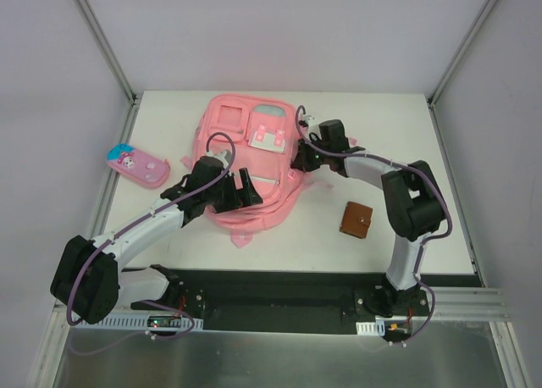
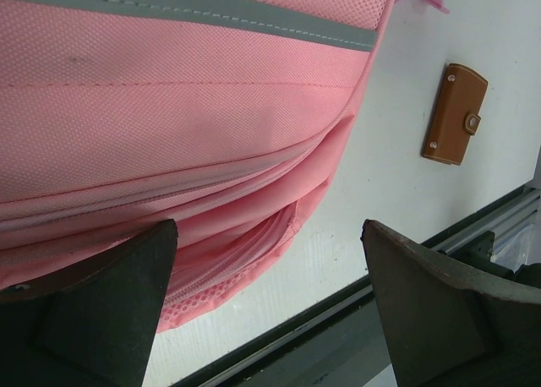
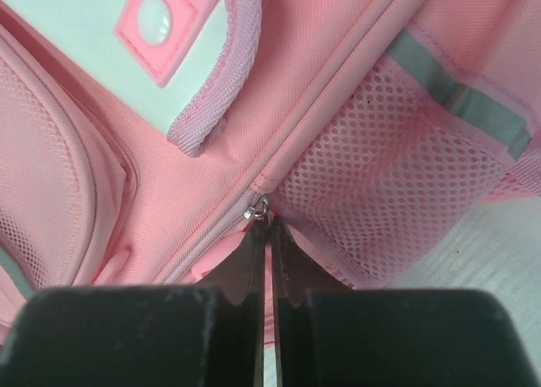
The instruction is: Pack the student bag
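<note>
The pink student bag lies on the white table, its lower edge folded in ridges. My left gripper hangs open over the bag's lower left; its fingers frame folded pink fabric and a zipper in the left wrist view. My right gripper is shut at the bag's right edge, its fingertips at a silver zipper pull beside a mesh side pocket; whether the pull is pinched between them is hard to tell.
A pink pencil case with a blue end lies at the left. A brown wallet lies at the lower right. The table's front edge and dark rail are below the bag; the back right of the table is clear.
</note>
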